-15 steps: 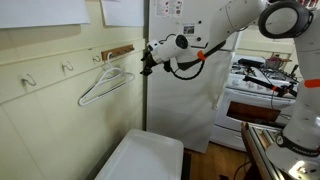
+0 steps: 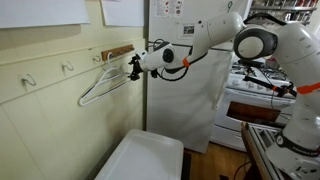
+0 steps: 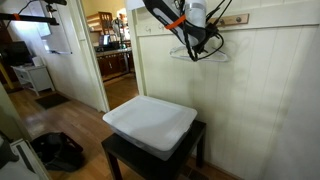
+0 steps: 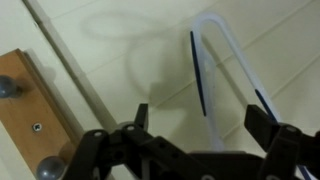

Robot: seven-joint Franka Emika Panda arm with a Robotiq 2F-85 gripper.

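A white plastic hanger [image 2: 100, 91] hangs against the cream panelled wall by the wooden hook rack [image 2: 117, 52]. In the wrist view, one rounded end of the hanger [image 4: 236, 57], with dark strips on it, reaches down into the space between my spread fingers. My gripper is open and closed on nothing; whether a finger touches the hanger cannot be told. From the first exterior side, the gripper [image 2: 135, 69] is level with the hanger's right part, close to the wall. The second exterior view has the gripper [image 3: 214, 42] beside the hanger [image 3: 198, 57].
Dark round knobs [image 4: 50, 168] on the rack [image 4: 35, 125] lie left of my fingers in the wrist view. Metal hooks [image 2: 67, 66] line the wall rail. Below stands a large white bin [image 3: 150, 119] on a dark table [image 3: 190, 140]. Air between bin and hanger is clear.
The gripper has moved left along the wall, from right of the hanger to its right part. The hanger hangs much as before, and the bin has stayed put.
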